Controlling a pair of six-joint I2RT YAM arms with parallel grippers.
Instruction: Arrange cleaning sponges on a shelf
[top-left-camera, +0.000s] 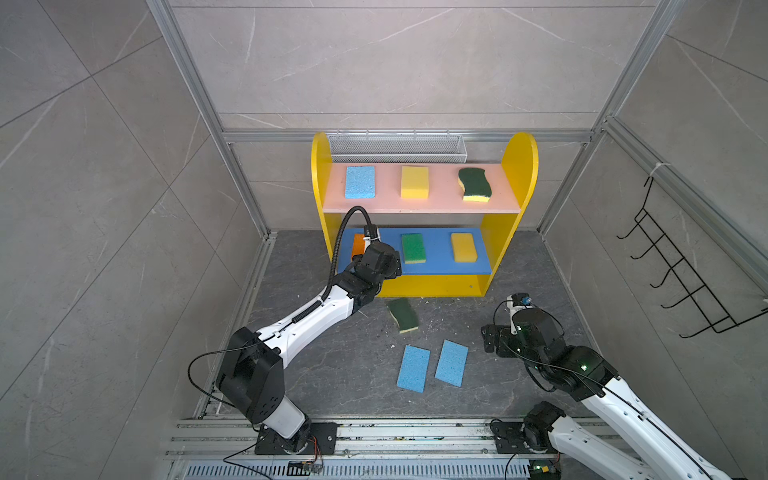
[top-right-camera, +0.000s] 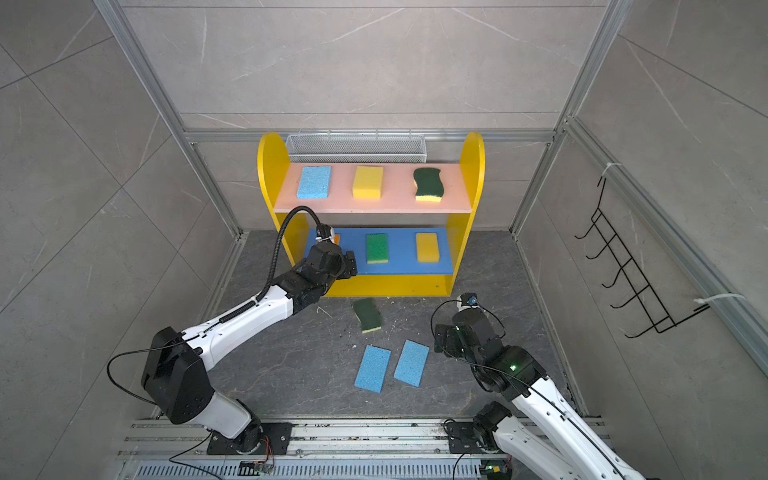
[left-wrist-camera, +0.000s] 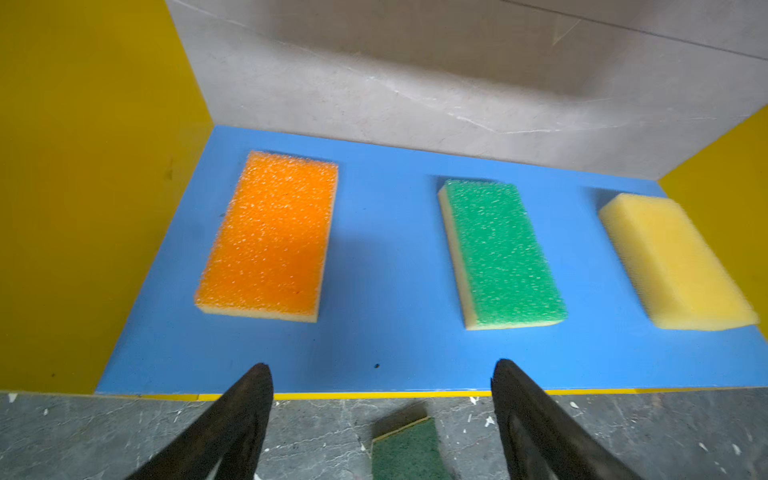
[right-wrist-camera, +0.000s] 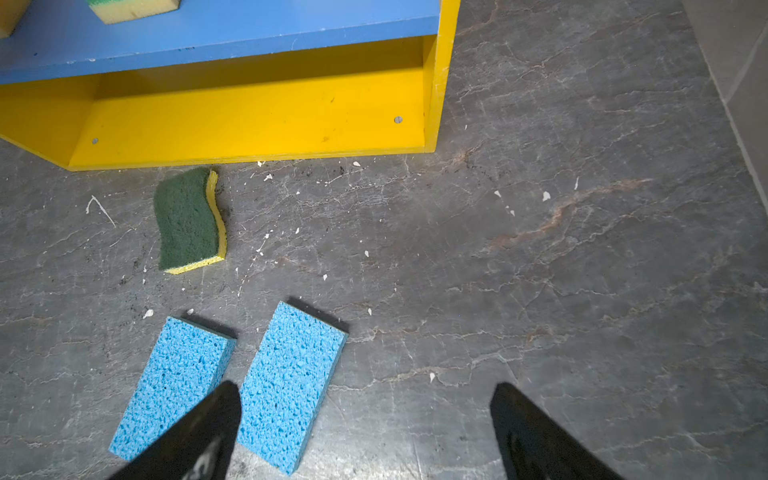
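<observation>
On the blue middle shelf (left-wrist-camera: 384, 352) lie an orange sponge (left-wrist-camera: 272, 232), a green sponge (left-wrist-camera: 508, 256) and a yellow sponge (left-wrist-camera: 680, 260). The pink top shelf (top-left-camera: 388, 188) bears a blue sponge (top-left-camera: 360, 182), a yellow sponge (top-left-camera: 414, 182) and a dark green one (top-left-camera: 475, 184). On the floor are a dark green sponge (right-wrist-camera: 188, 220) and two blue sponges, one left (right-wrist-camera: 172, 384) and one right (right-wrist-camera: 292, 388). My left gripper is before the middle shelf, its fingers apart and empty. Also empty, my right gripper stands open above the floor, right of the blue sponges.
Yellow side panels (top-left-camera: 512, 208) bound the shelf unit. A white wire basket (top-left-camera: 397, 149) sits behind its top. A black hook rack (top-left-camera: 680, 264) hangs on the right wall. Floor (right-wrist-camera: 560, 304) right of the sponges is bare.
</observation>
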